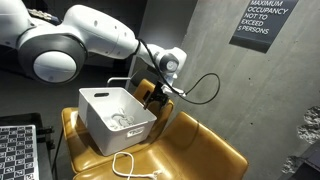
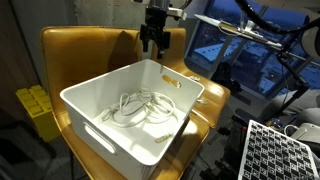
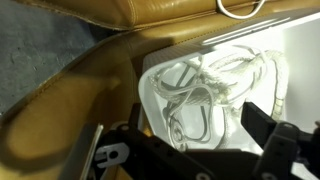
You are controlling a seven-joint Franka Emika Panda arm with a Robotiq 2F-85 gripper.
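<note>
A white bin [image 1: 97, 133] stands on the tan leather seat. Coiled white rope [image 2: 145, 105] lies on its floor, along with a thinner cord. My gripper [image 1: 154, 98] is above the bin's back edge, with clear air between it and the rope. Exterior view 2 also has the gripper [image 2: 153, 50] over that rim, pointing down. From the wrist, the fingers [image 3: 262, 127] are spread wide apart and nothing lies between them. Part of the bin [image 3: 152, 105] and the rope [image 3: 215, 80] show beyond them.
A white cord [image 1: 130, 166] lies loose on the seat [image 1: 200, 150] beside the bin. The seat's backrest [image 2: 90, 45] rises close behind the gripper. A yellow object [image 2: 35, 103] stands on the floor at left, and a dark-and-white grid panel [image 2: 275, 150] is at right.
</note>
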